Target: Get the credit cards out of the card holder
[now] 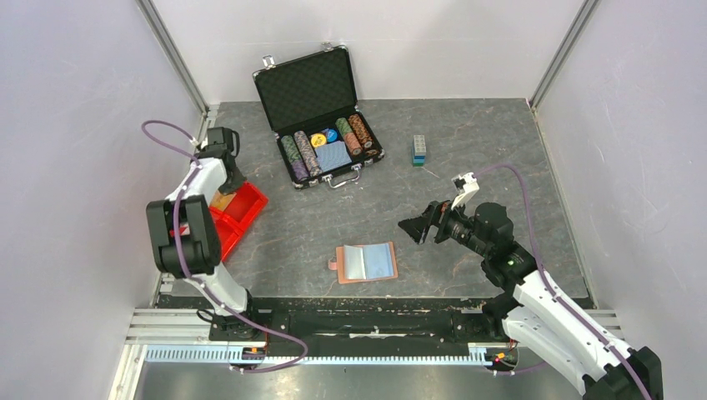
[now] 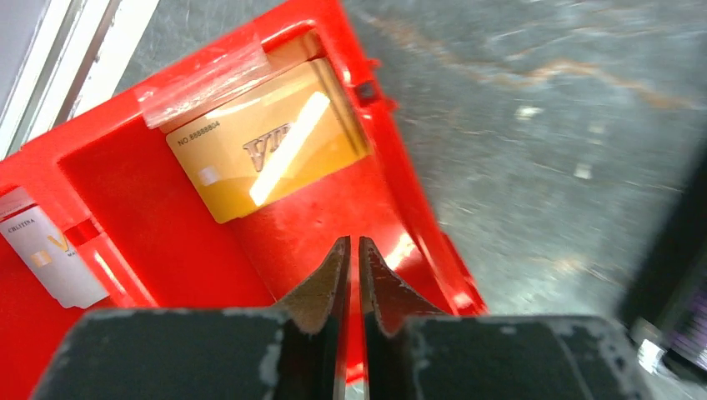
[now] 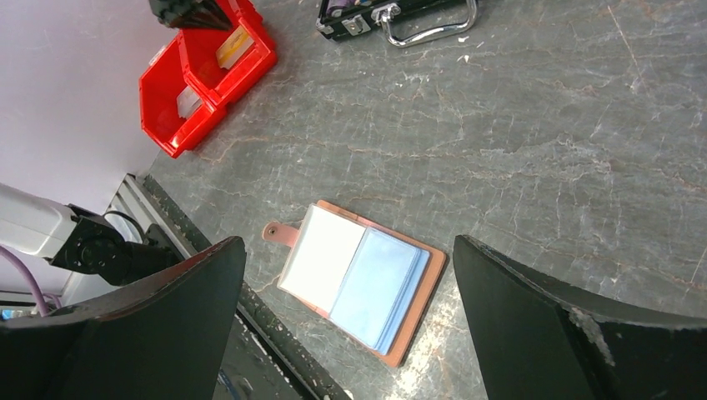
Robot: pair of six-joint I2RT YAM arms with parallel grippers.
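An open card holder (image 1: 367, 262) with white and blue sleeves lies at the front middle (image 3: 342, 275). A red two-compartment bin (image 1: 242, 208) at the left holds gold VIP cards (image 2: 258, 142) and white cards (image 2: 50, 254). My left gripper is over the bin, its narrow fingertips close together; whether anything is between them is not visible. My right gripper is open, above and right of the card holder, with nothing between its fingers.
An open case (image 1: 317, 154) of chips and cards stands at the back. A small block stack (image 1: 418, 150) sits at the back right. The middle of the table is clear.
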